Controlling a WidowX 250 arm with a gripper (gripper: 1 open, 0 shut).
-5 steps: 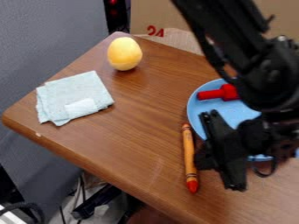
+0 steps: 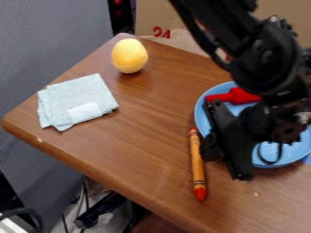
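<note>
My gripper [image 2: 225, 150] hangs low at the right, over the left part of a blue plate [image 2: 293, 158], just right of an orange crayon [image 2: 197, 169] with a red tip lying on the wooden table. A red object [image 2: 228, 96] is at the plate's far side, partly behind the arm. The arm hides much of the plate, and the fingertips are dark against it, so their state is unclear.
A yellow egg-shaped object [image 2: 129, 55] stands at the back left. A folded light cloth [image 2: 75, 97] lies near the left edge. The middle of the table [image 2: 134, 155] is clear. A cardboard box [image 2: 170, 14] is behind.
The gripper has shifted slightly up in view over the plate since a second ago. The crayon, cloth and yellow object have not moved.
</note>
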